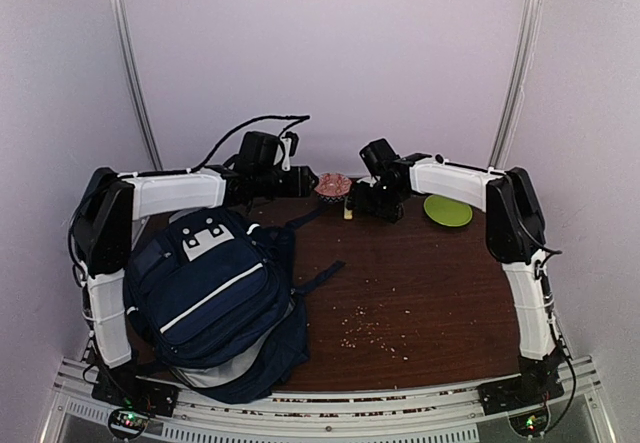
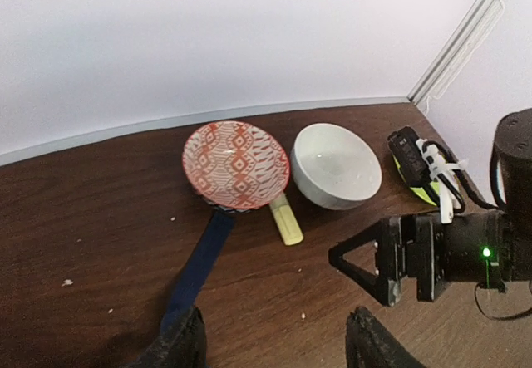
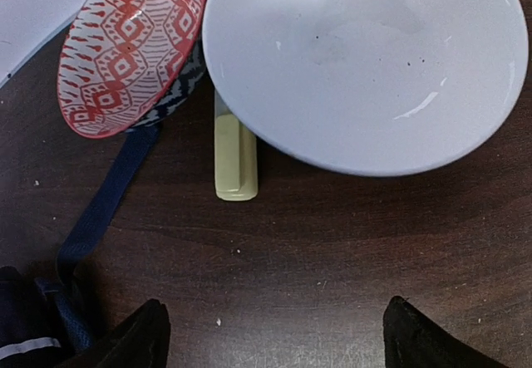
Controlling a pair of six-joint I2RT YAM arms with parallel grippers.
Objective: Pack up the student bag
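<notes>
The navy backpack (image 1: 205, 288) lies on the left half of the table, its straps trailing toward the middle. My left gripper is open and empty, held above the table beyond the bag's upper edge. In the left wrist view, a red-patterned bowl (image 2: 236, 165), a white bowl (image 2: 337, 166) and a pale yellow block-like handle (image 2: 287, 222) rest near the back wall. The right gripper has its fingers apart with nothing between them, just in front of the white bowl. Part of the handle's object is hidden under the bowls.
A green plate (image 1: 448, 211) lies at the back right, beside the right arm. Pale crumbs (image 1: 365, 331) are scattered at the front middle. A navy strap (image 2: 198, 264) runs up to the red-patterned bowl. The right half of the table is otherwise clear.
</notes>
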